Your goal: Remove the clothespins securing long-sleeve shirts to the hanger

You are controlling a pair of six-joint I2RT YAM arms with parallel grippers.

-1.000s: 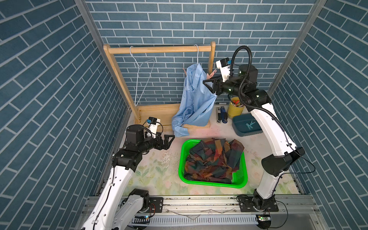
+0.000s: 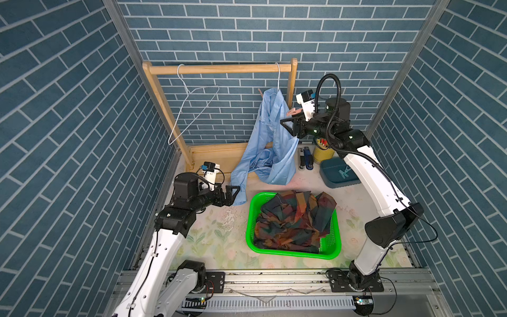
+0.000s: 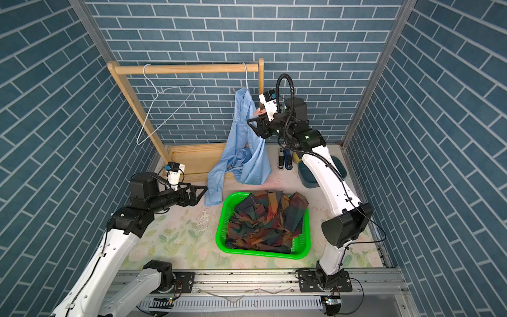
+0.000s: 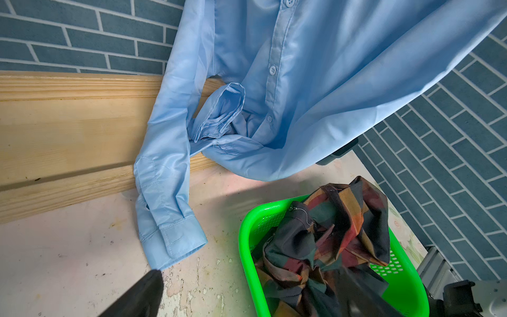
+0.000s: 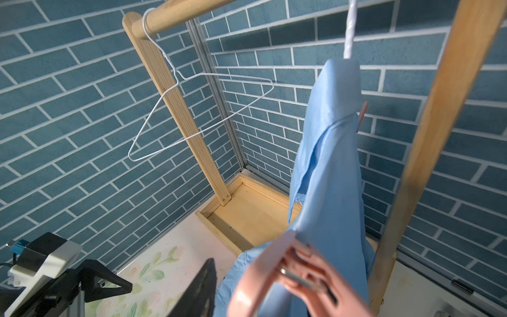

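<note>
The blue long-sleeve shirt (image 2: 272, 119) hangs from a white wire hanger (image 2: 278, 76) on the wooden rack. A pink clothespin (image 5: 303, 274) looms near the camera in the right wrist view, one end against the shirt; its grip is unclear. Behind the shirt, a second clothespin (image 5: 362, 113) peeks out. My right gripper (image 2: 289, 124) is shut at the shirt's right side, apparently on cloth below the near pin; its fingertips are partly hidden. My left gripper (image 2: 235, 195) stands open and empty, near the dangling sleeve cuff (image 4: 174, 240).
An empty wire hanger (image 2: 187, 105) hangs at the rack's left. A green basket (image 2: 250, 222) with plaid cloth stands in front. Right of the shirt are a yellow cup (image 2: 322, 154), a teal box (image 2: 338, 179) and two dark items (image 2: 308, 158). Left-front table is clear.
My right gripper came lower, and the top of the shirt went right. The near pin has tilted down, the shirt hangs lower and wider, and both hangers swung. The left arm is still.
</note>
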